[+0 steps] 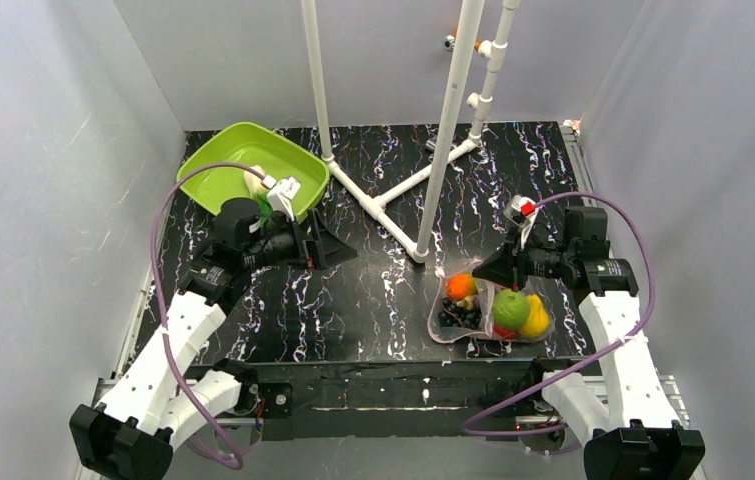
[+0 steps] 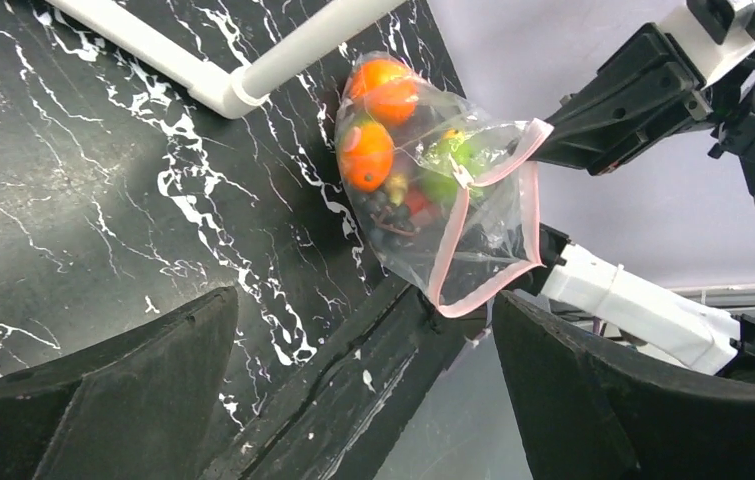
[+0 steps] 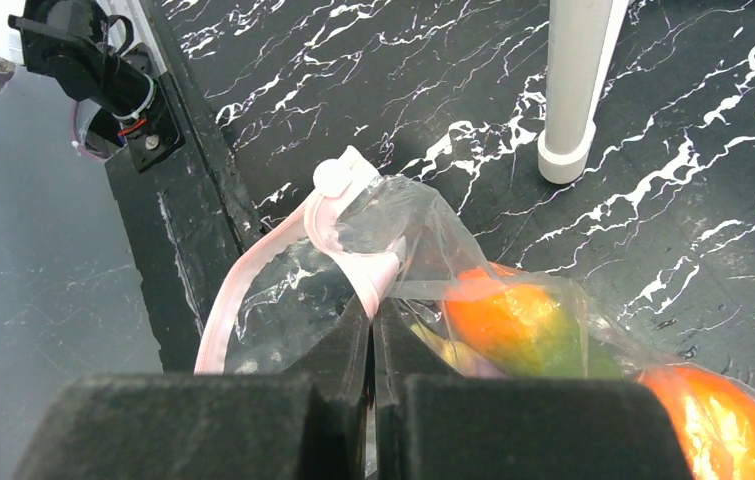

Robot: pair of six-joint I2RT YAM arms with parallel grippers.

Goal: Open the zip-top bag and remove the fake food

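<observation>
The clear zip top bag [image 2: 423, 170] has a pink rim, and its mouth gapes toward the left arm. Inside it are an orange [image 1: 461, 287], dark grapes [image 1: 458, 314], a green fruit [image 1: 511, 309] and a yellow one [image 1: 533, 317]. My right gripper is shut on the bag's pink rim [image 3: 368, 265], which runs down between its fingertips. My left gripper [image 1: 338, 252] is open and empty, apart from the bag and to its left over the table. A green tray [image 1: 215, 190] at the back left holds some pale and green items, partly hidden by the left arm.
A white pipe frame [image 1: 376, 205] stands in the middle back, one foot [image 3: 563, 160] close behind the bag. Bare marbled table [image 1: 373, 315] lies between my left gripper and the bag. The table's front edge runs close below the bag.
</observation>
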